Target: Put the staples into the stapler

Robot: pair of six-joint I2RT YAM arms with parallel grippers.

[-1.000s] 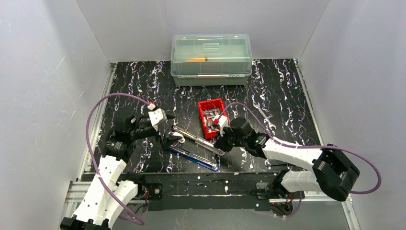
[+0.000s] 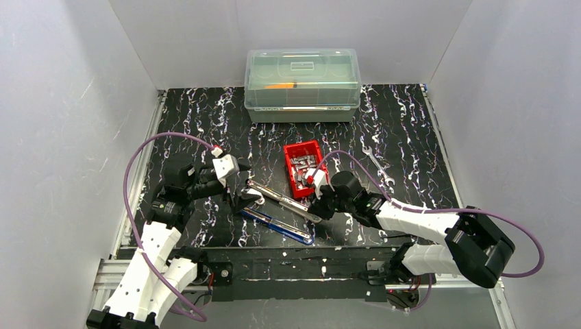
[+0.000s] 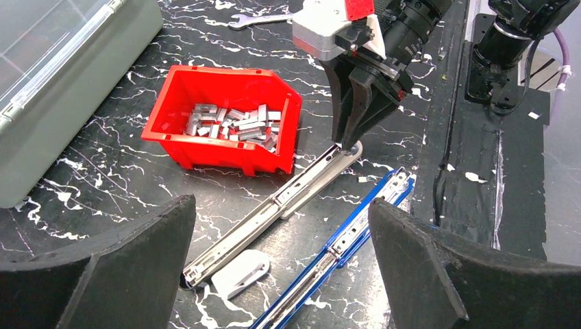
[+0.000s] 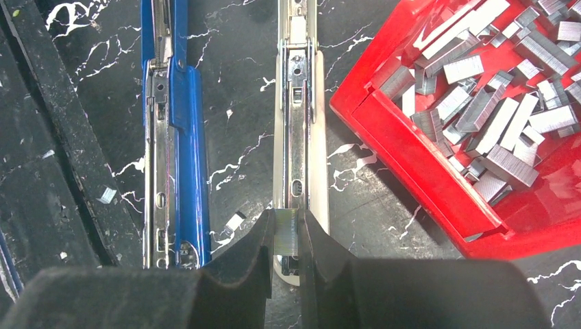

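A cream stapler (image 4: 297,137) lies opened out flat, its metal channel facing up. Beside it, a blue stapler (image 4: 195,151) is laid open the same way. My right gripper is shut on a short staple strip (image 4: 286,229), held right over the end part of the cream stapler's channel; whether the strip touches the channel I cannot tell. Loose staple strips (image 4: 493,123) fill a red bin (image 3: 226,154). My left gripper stands open, with wide-spread fingers (image 3: 130,253) and nothing between them, near the staplers' other ends.
A white staple remover (image 3: 240,273) lies by the cream stapler. Behind are a lidded toolbox (image 2: 301,86) and, at right, a wrench (image 2: 378,166). Beyond the red bin, the tabletop towards the toolbox is clear.
My right gripper has shifted very slightly at the cream stapler's end, a touch downward in the top view. The left arm, staplers and bin look unmoved.
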